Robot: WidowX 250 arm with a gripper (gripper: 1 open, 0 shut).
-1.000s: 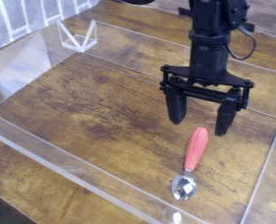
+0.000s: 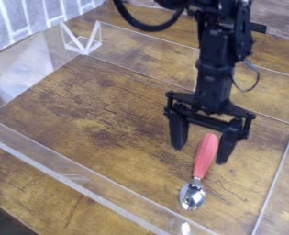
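My black gripper (image 2: 205, 133) hangs open just over the pink handle of a spoon (image 2: 206, 154), its two fingers apart on either side of the handle's upper end. The spoon lies on the wooden table (image 2: 92, 138), with its metal bowl (image 2: 194, 195) toward the front. Whether the fingers touch the table or the handle I cannot tell.
A clear plastic corner piece stands at the back left. Clear plastic edges run along the left, front and right of the work area. The table's left and middle are clear.
My gripper has come down toward the spoon's handle, now covering more of its surroundings. The spoon has not visibly moved.
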